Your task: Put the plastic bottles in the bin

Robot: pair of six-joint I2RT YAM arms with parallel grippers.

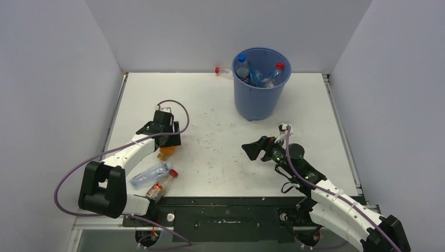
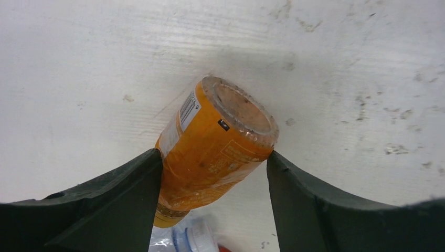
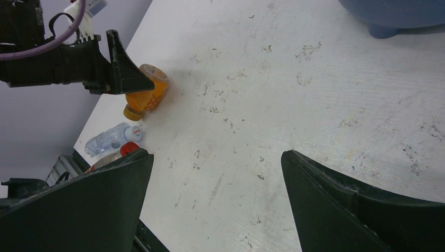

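An orange-wrapped bottle (image 2: 210,152) lies between the fingertips of my left gripper, its clear base away from me and its yellow cap toward the near side. Both fingertips come up against its sides; whether they clamp it cannot be told. In the top view the left arm partly covers this orange bottle (image 1: 167,151). Nearer the front edge lie a clear bottle (image 1: 149,176) and a red-capped bottle (image 1: 162,185). The blue bin (image 1: 255,102) at the back holds several bottles. My right gripper stands open and empty over bare table.
A red-capped clear bottle (image 1: 223,70) lies at the back edge, just left of the bin and partly hidden by it. Grey walls enclose the back and sides. The white tabletop (image 1: 210,147) is clear in the middle.
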